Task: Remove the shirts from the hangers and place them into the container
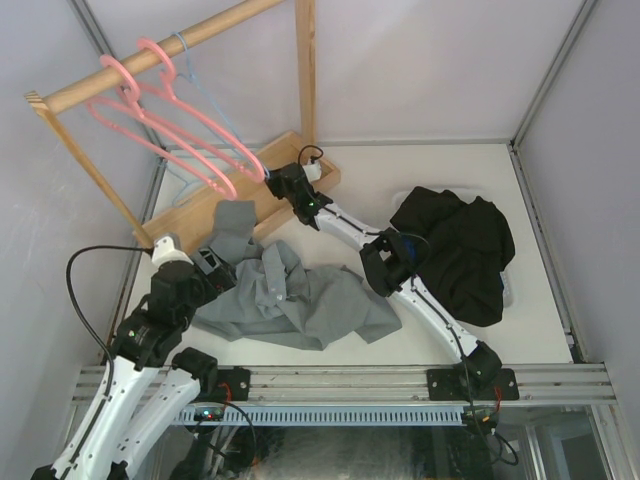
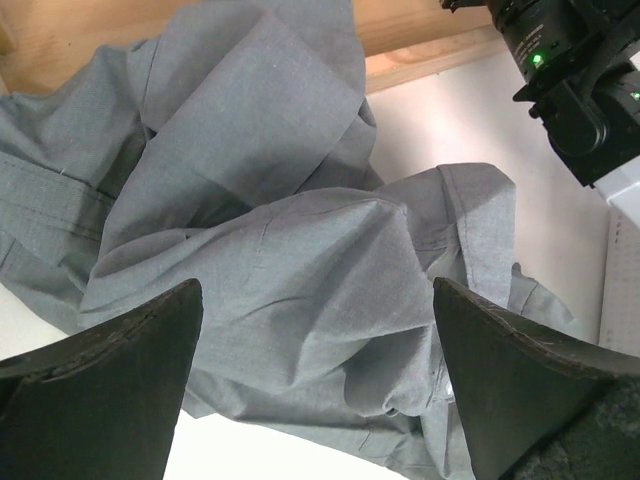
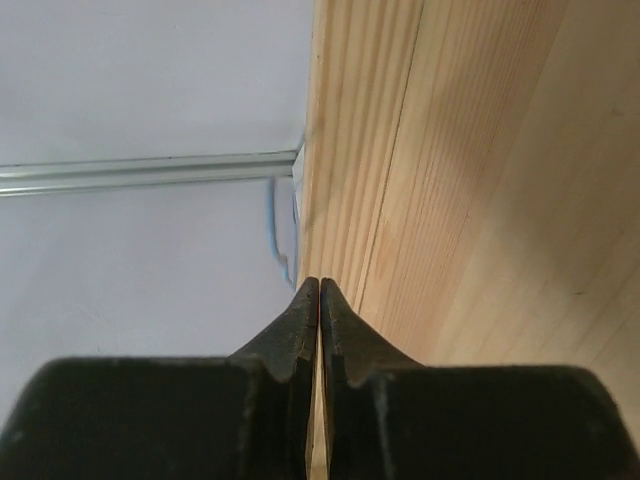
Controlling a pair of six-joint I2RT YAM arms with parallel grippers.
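The grey shirt (image 1: 290,300) lies crumpled on the white table, its upper part resting against the wooden base. My left gripper stands open above the shirt, only fabric showing beyond its fingers (image 2: 110,370). A light blue hanger (image 1: 212,98) hooks over the rod behind two pink hangers (image 1: 190,150). In the right wrist view my right gripper is shut, its fingertips together with nothing between them. A short stretch of the blue hanger (image 3: 273,230) shows beyond and left of those tips, partly hidden by the wood. The top view mostly hides the right fingertips.
A wooden rack with a rod (image 1: 160,60), an upright post (image 1: 305,75) and a tray-like base (image 1: 322,172) fills the left and back. Dark cloth (image 1: 455,250) is heaped in a white bin (image 1: 507,290) at right. Table around (image 1: 380,170) is bare.
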